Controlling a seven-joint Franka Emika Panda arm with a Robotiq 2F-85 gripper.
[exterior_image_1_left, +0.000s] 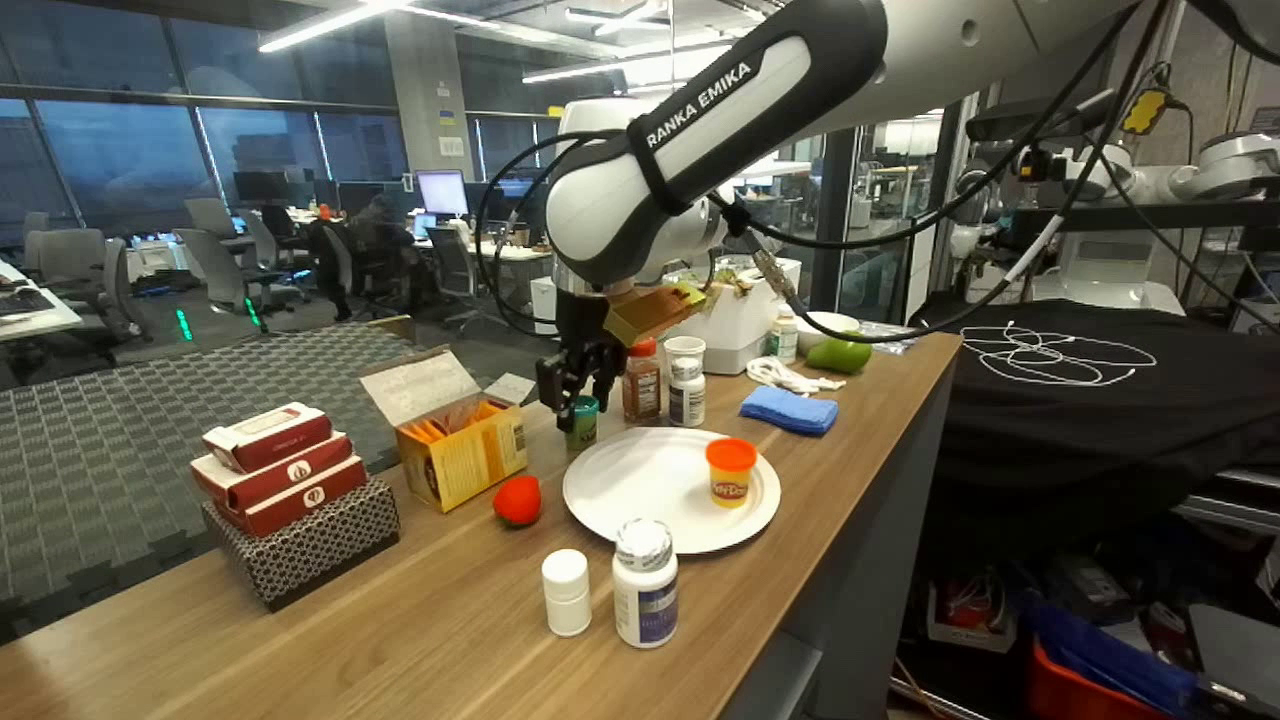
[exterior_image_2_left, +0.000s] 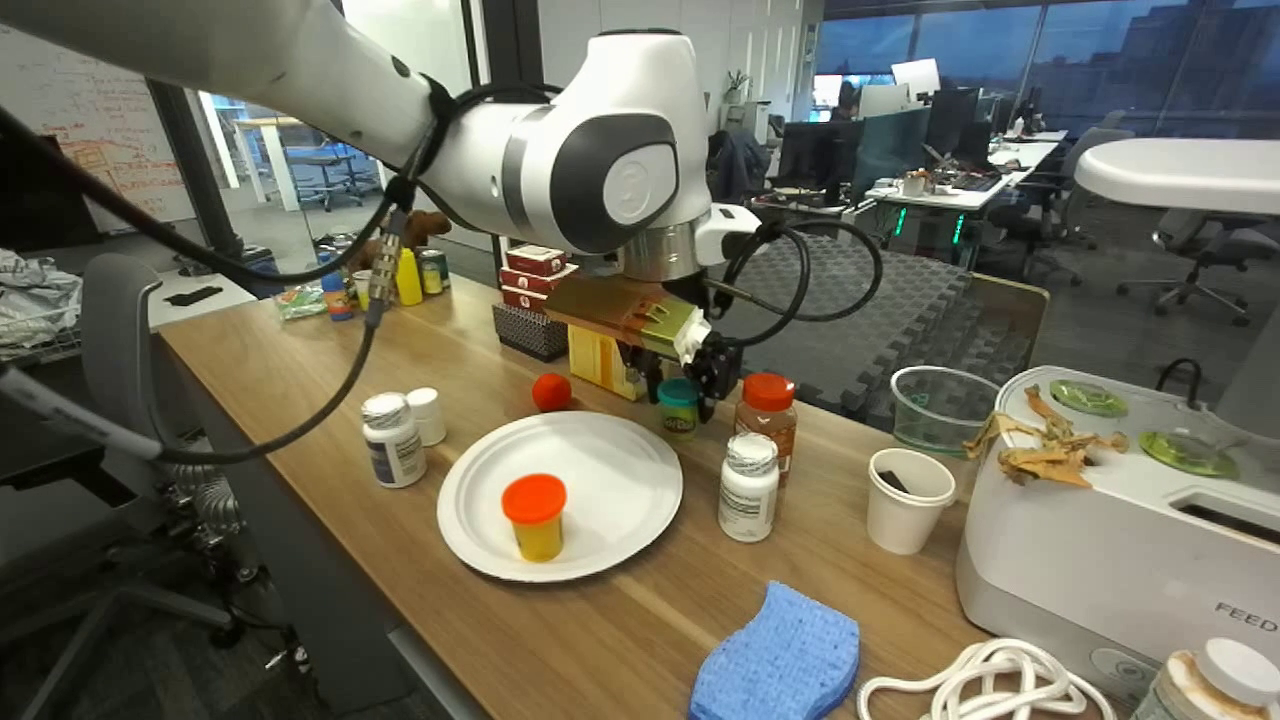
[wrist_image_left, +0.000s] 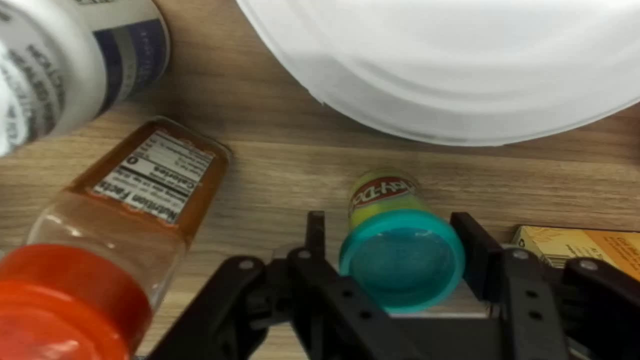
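Observation:
A Play-Doh can with a teal lid (wrist_image_left: 403, 261) stands upright on the table, just off the plate's edge. Around it, my gripper has a finger on either side. The right finger (wrist_image_left: 471, 240) is close to or touching the lid, while a gap shows between the left finger and the can. In exterior view 2 the teal-lidded can (exterior_image_2_left: 678, 408) shows between the dark fingers. On the white plate (exterior_image_2_left: 480, 480) stands another Play-Doh can with an orange lid (exterior_image_2_left: 535, 516).
Close to the gripper stand an orange-capped bottle (exterior_image_2_left: 767, 420), a white pill bottle (exterior_image_2_left: 749, 487) and an open yellow box (exterior_image_1_left: 462, 450). A red ball-like item (exterior_image_1_left: 518, 500) and two white bottles lie nearer exterior view 1. The blue sponge (exterior_image_2_left: 777, 654) rests beyond the plate.

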